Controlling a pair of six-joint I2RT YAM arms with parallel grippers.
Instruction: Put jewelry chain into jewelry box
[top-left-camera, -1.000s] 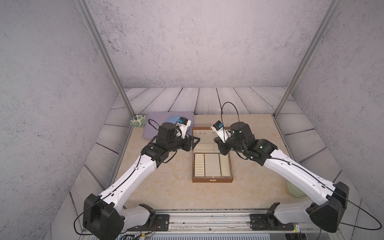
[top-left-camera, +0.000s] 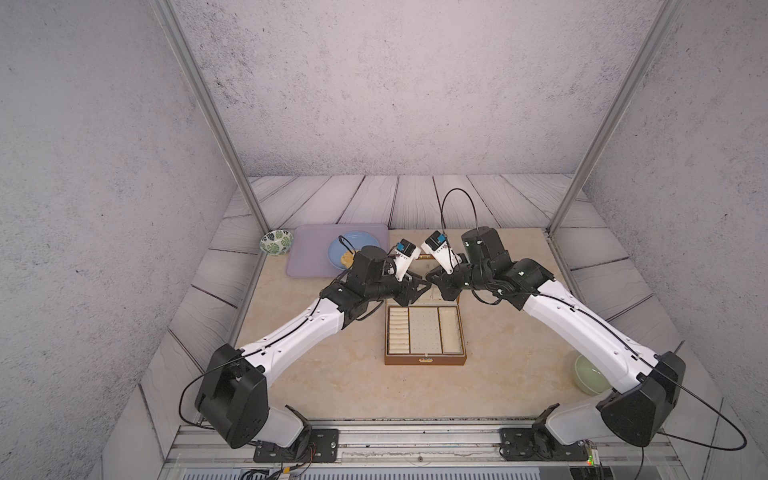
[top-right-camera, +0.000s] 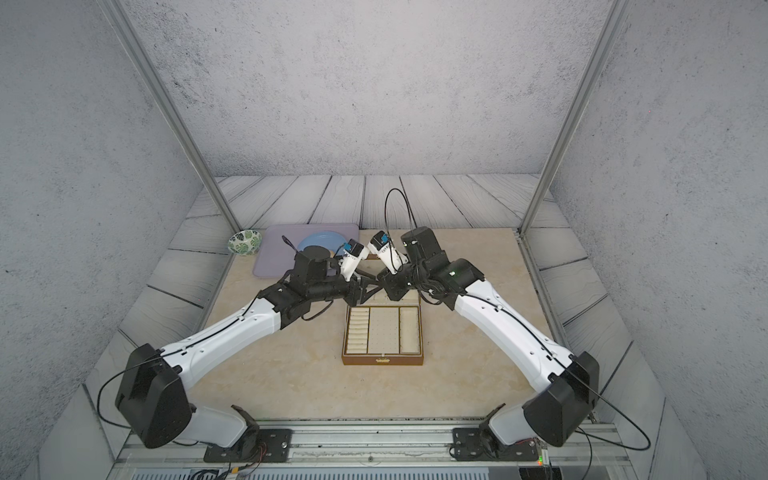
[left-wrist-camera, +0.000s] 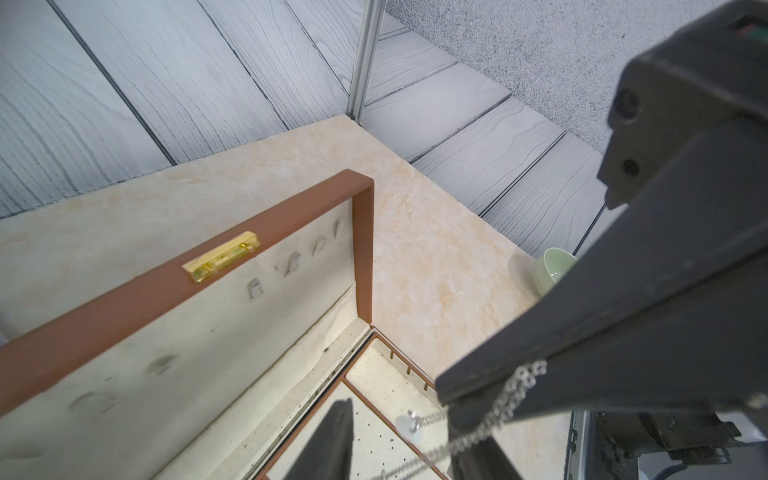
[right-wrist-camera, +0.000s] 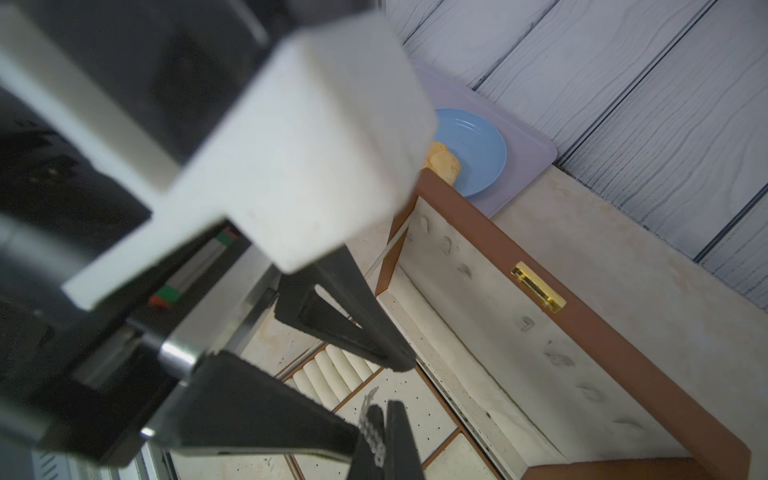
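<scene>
The silver jewelry chain (left-wrist-camera: 512, 392) is pinched at the tips of my right gripper, which is shut on it. In the left wrist view the chain slants down across the space between the parted fingers of my left gripper. That gripper is part open, and its fingers (right-wrist-camera: 404, 352) straddle the right fingertips in the right wrist view. Both grippers meet above the rear of the open jewelry box (top-left-camera: 425, 359), brown with cream compartments. Its lid (right-wrist-camera: 640, 364) stands raised behind them. The chain is too small to make out in the top views.
A lilac tray (top-left-camera: 308, 260) with a blue plate (right-wrist-camera: 480, 152) and yellow food (right-wrist-camera: 442, 162) is at the back left, beside a patterned bowl (top-left-camera: 277, 241). A green bowl (top-left-camera: 589, 376) sits at front right. Bare table surrounds the box.
My left gripper has moved right, from the box's left side to the right gripper's tips. The right gripper has moved slightly left and toward the back.
</scene>
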